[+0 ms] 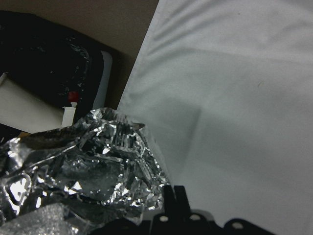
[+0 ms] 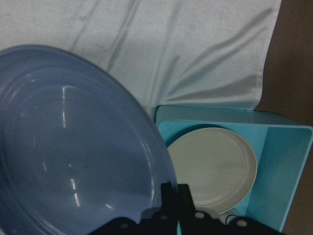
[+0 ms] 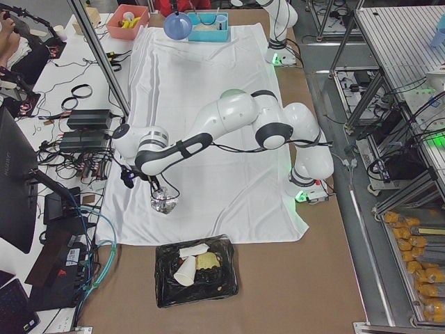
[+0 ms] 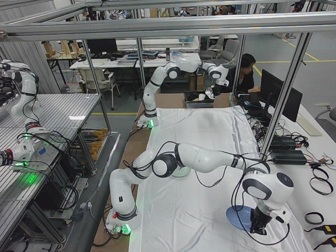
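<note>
My left gripper is shut on a crinkled silver wrapper (image 1: 93, 171), held above the white cloth close to the black-lined bin (image 3: 167, 278), which holds a paper cup and scraps. My right gripper is shut on the rim of a blue plate (image 2: 78, 132), lifted beside a light-blue box (image 2: 283, 171) that has a pale plate (image 2: 210, 161) in it. In the camera left view the blue plate (image 3: 177, 26) appears at the cloth's far end. A green plate (image 4: 182, 171) lies mostly hidden behind an arm.
An orange box (image 3: 128, 24) stands at the far left corner. Cables, black devices and monitors crowd the side desk (image 3: 62, 160). Metal frame posts stand alongside. Much of the white cloth (image 3: 208, 202) is clear.
</note>
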